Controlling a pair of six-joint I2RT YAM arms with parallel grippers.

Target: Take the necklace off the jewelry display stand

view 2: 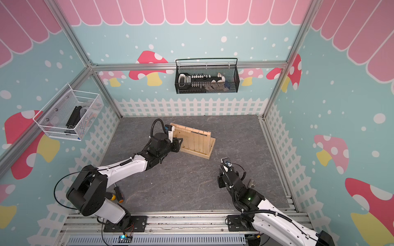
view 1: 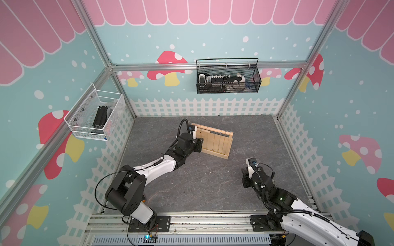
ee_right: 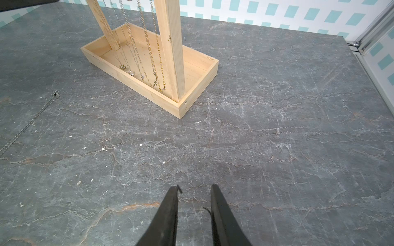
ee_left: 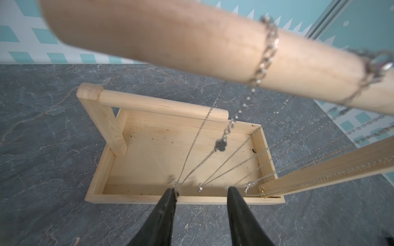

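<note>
The wooden display stand (view 1: pixel 213 143) is at the back middle of the table, with necklaces hanging from its top bar (ee_left: pixel 172 41). In the left wrist view the nearest necklace (ee_left: pixel 220 145) drapes down from the bar, its lower end near the tray's front edge. My left gripper is open in front of the stand; the pendant end appears close by one fingertip, but I cannot tell whether they touch. Lower right, away from the stand, my right gripper has its fingers apart over bare table with nothing between them.
One loose necklace (ee_right: pixel 30 121) lies on the table left of my right gripper's view, in front of the stand. Wire baskets hang on the back wall (view 1: pixel 228 78) and left wall (view 1: pixel 98 114). The table's right side is clear except for a small see-through object near the front, beside my right arm.
</note>
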